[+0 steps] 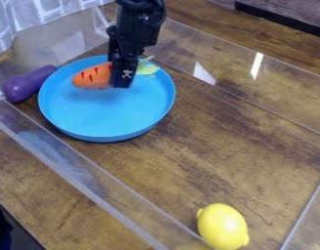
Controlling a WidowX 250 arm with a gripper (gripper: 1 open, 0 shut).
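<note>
My black gripper (121,66) hangs over the back of a blue plate (113,112), shut on an orange toy carrot (93,75) with dark markings. The carrot is at the plate's back left, its right end hidden by the fingers; a small pale green piece shows right of the gripper at the plate's rim. Whether the carrot touches the plate is unclear.
A purple eggplant (28,84) lies left of the plate. A yellow lemon (222,227) sits at the front right. The wooden table (241,137) is clear to the right, with transparent wall edges along the left and right.
</note>
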